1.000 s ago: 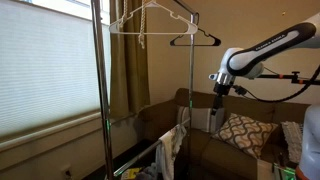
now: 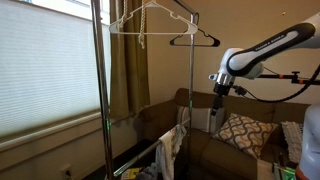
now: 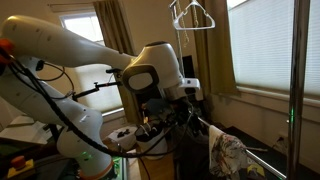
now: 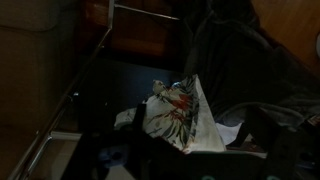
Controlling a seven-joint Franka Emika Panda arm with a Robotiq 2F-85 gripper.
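A pale cloth with a floral print (image 4: 172,118) hangs over the lower bar of the metal clothes rack; it also shows as a light drape (image 2: 168,154) in exterior view 1 and a patterned one (image 3: 228,153) in exterior view 2. My gripper stands open, its dark fingers at the bottom of the wrist view on either side of the cloth. No cloth is visibly held. In exterior view 1 the gripper (image 2: 214,118) points down to the right of the rack. Its fingertips are hard to make out in exterior view 2.
A white hanger (image 2: 160,34) and a dark hanger (image 2: 195,45) hang from the rack's top. The rack's upright post (image 2: 103,95) stands in front of the window. Behind the arm is a brown sofa with a patterned pillow (image 2: 245,133). Dark fabric (image 4: 235,60) lies beyond the cloth.
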